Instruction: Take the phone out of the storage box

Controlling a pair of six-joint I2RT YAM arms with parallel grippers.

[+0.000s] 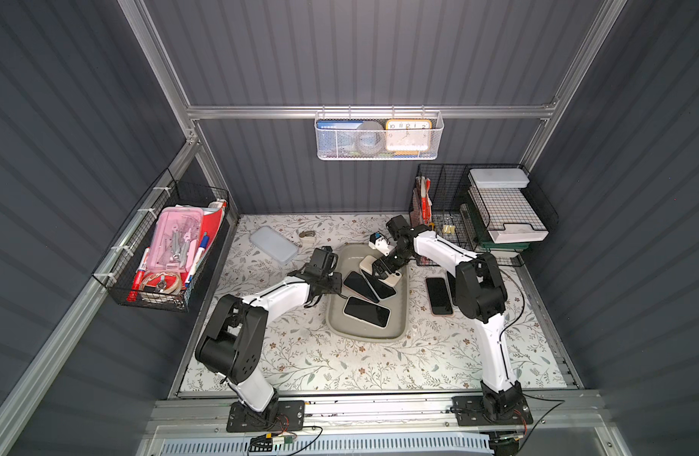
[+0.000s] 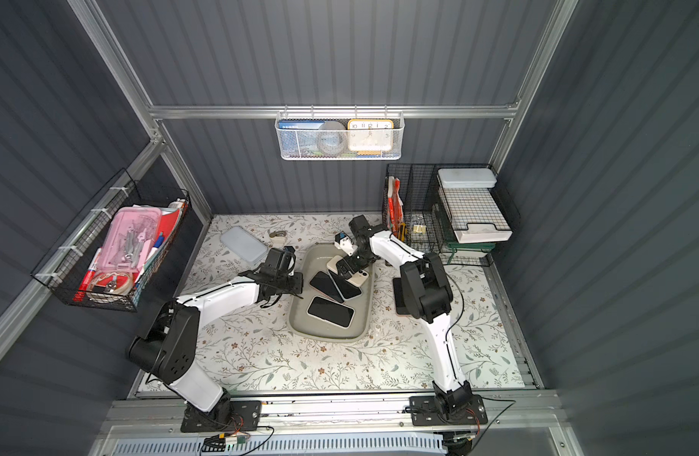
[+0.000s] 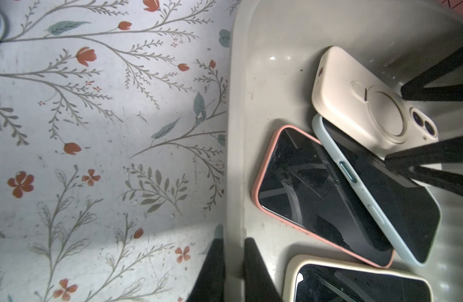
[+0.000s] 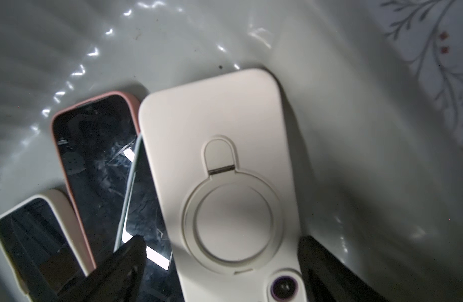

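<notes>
A grey plastic box (image 1: 336,323) holds several phones: a cream one with a ring stand (image 4: 216,115), a pink-cased one (image 3: 312,196), a pale-blue-cased one (image 3: 407,221) and a cream-edged one (image 1: 366,311). My left gripper is shut on the box's left rim. My right gripper is open over the cream ring-stand phone, its fingers at either side near the camera end; whether they touch it is unclear.
Another phone (image 1: 439,295) lies on the table right of the box. A translucent lid (image 1: 273,243) lies at back left. A wire rack (image 1: 509,228) stands at back right; the front table area is clear.
</notes>
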